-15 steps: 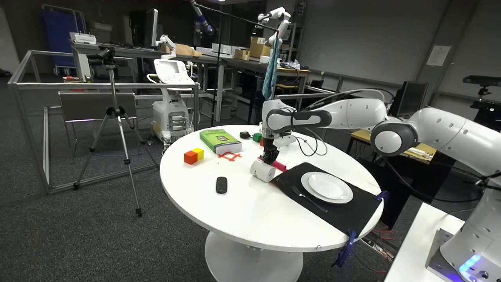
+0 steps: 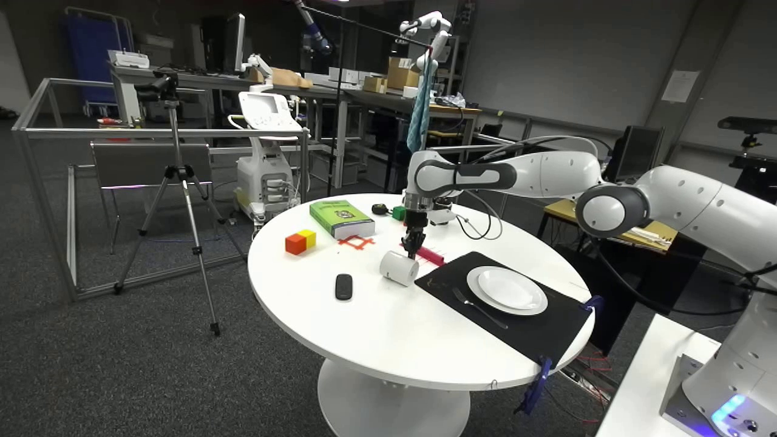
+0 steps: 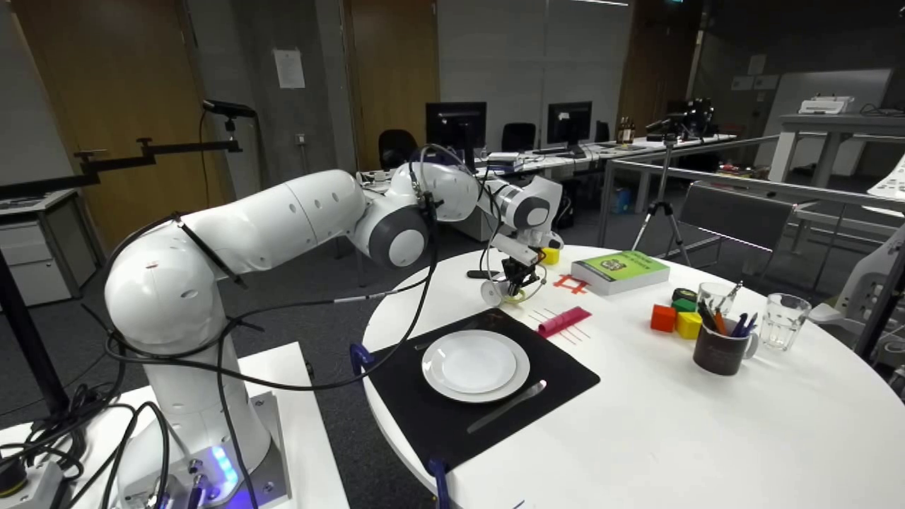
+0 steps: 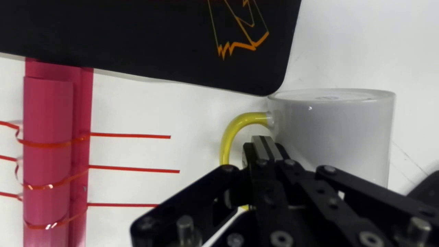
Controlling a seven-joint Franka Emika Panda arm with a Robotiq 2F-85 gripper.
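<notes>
A white mug (image 2: 399,269) with a yellow handle (image 4: 231,128) lies on its side on the white table, close to a corner of the black mat (image 4: 144,45). My gripper is shut, its fingertips touching each other, over the gap between the handle and the mug's body. Nothing shows between the fingers. Part of the handle is hidden behind them, and whether they touch the mug I cannot tell. In exterior view 2 the mug (image 3: 492,293) is partly covered by the gripper (image 3: 514,293).
A pink roll (image 4: 48,164) lies beside the mug over red lines. White plates (image 3: 475,360) sit on the mat. A green book (image 2: 342,218), coloured blocks (image 2: 300,241), a dark mouse-like object (image 2: 343,287) and a pen-filled mug (image 3: 719,349) stand around. The near-left table is clear.
In exterior view 1 the mug has shifted a little left and nearer the camera, away from the mat. My gripper has moved the same way and slightly higher.
</notes>
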